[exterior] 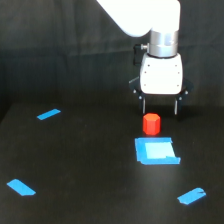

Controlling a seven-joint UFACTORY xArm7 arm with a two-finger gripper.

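Note:
A small red block [151, 124] stands on the dark table, right of the middle in the camera view. Above it hangs my gripper [160, 108], pointing down from the white arm. Its two dark fingers are spread apart with a gap between them, so it is open. The block is below the fingertips, nearer the left finger, and nothing shows between them. Just in front of the block lies a blue-edged patch with a white middle [159, 150].
Blue tape strips lie on the table: one at the back left [49, 114], one at the front left [20, 187] and one at the front right [191, 196]. The table's middle and left are otherwise clear. A dark curtain [60, 60] hangs behind.

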